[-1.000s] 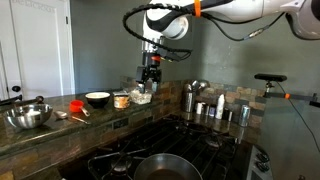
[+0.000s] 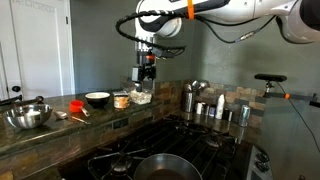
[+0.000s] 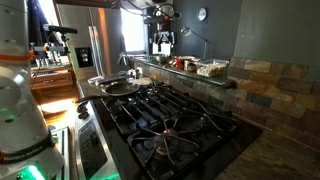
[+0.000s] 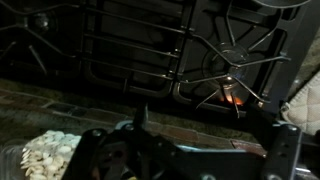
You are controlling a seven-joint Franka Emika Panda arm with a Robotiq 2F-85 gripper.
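Observation:
My gripper [image 2: 145, 74] hangs above the back counter, over a clear container [image 2: 140, 97] of pale pieces. It stands open, nothing visible between its fingers. Seen from the wrist, the dark fingers [image 4: 198, 122] lie across the bottom, spread apart. The pale pieces [image 4: 48, 155] in their clear container sit at the lower left, outside the fingers. A black frying pan [image 2: 168, 170] rests on the stove, its handle toward the left.
Along the counter stand a steel bowl [image 2: 28, 116], a black bowl [image 2: 97, 99] and an orange-white tub [image 2: 121, 100]. The gas stove's grates [image 3: 165, 125] are mostly bare. An orange glow [image 4: 233, 98] shows at one burner. A quilted cloth [image 4: 303, 105] lies at the right.
The arm and gripper have shifted a little to the left and slightly up in exterior view 1. Objects on the counter and stove look unmoved.

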